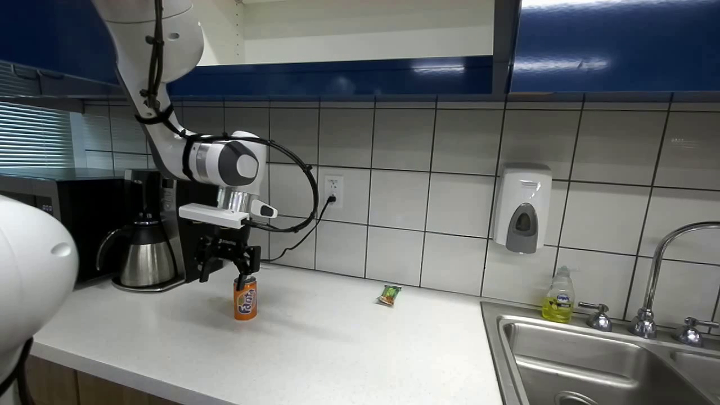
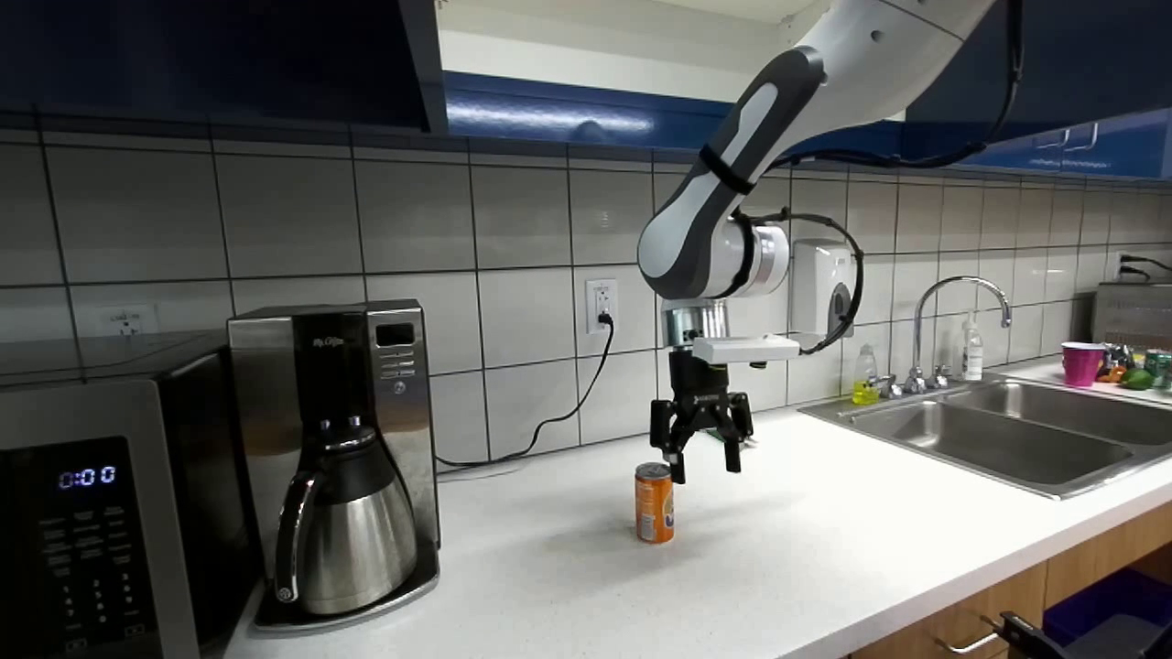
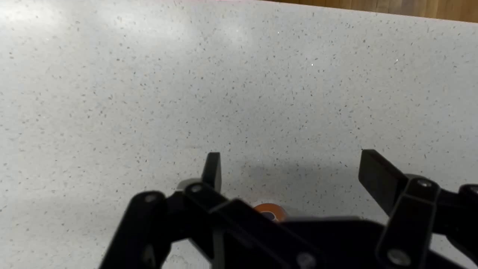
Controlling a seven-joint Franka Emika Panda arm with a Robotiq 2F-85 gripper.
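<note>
An orange Fanta can [image 1: 246, 304] [image 2: 655, 511] stands upright on the white counter. My gripper [image 1: 223, 278] [image 2: 706, 470] points down just above it, open. In exterior view 2 one finger [image 2: 678, 470] is close to the can's top right side; whether they touch I cannot tell. Seen from the wrist, the fingers [image 3: 211, 170] are wide apart with bare counter between the tips. Only a bit of orange can [image 3: 274, 208] shows there, mostly hidden behind the black gripper linkage.
Behind the can on the left are a coffee maker [image 2: 397, 412] and a microwave [image 2: 181, 494]. A small green packet [image 1: 389, 294] lies near the wall. The sink [image 1: 580, 361] and a yellow soap bottle [image 1: 558, 300] are at right. Mid-counter is clear.
</note>
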